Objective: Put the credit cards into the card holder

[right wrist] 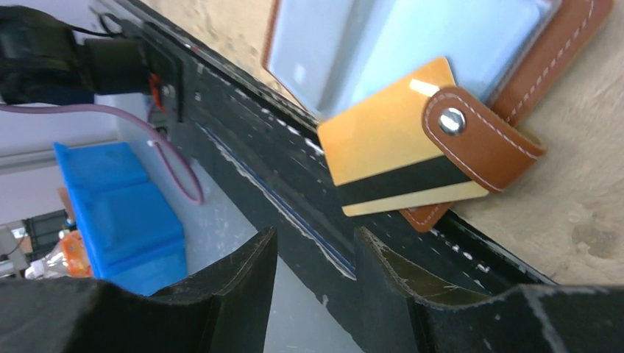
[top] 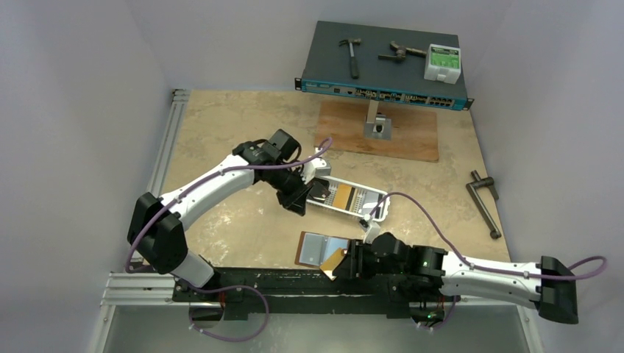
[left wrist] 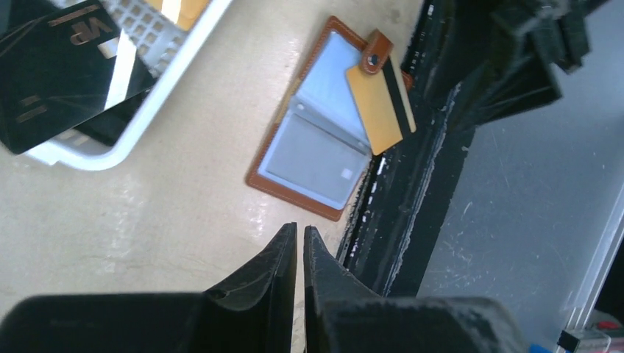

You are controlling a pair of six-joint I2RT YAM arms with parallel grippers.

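The open card holder (left wrist: 268, 176), brown leather with clear sleeves, lies near the table's front edge. A gold card with a black stripe (right wrist: 379, 140) is at its right end, partly under the snap strap (right wrist: 478, 140). My left gripper is above the table beside the white tray, shut; whether anything is between its fingers is hard to tell. My right gripper hangs just beside the gold card and holder at the front edge, its fingertips apart with no card visible between them.
A white tray (top: 353, 213) holding several cards lies behind the holder. At the back is a switch (top: 383, 66) on a stand, with hammers on top. A metal tool (top: 482, 206) lies at the right. The table's left is clear.
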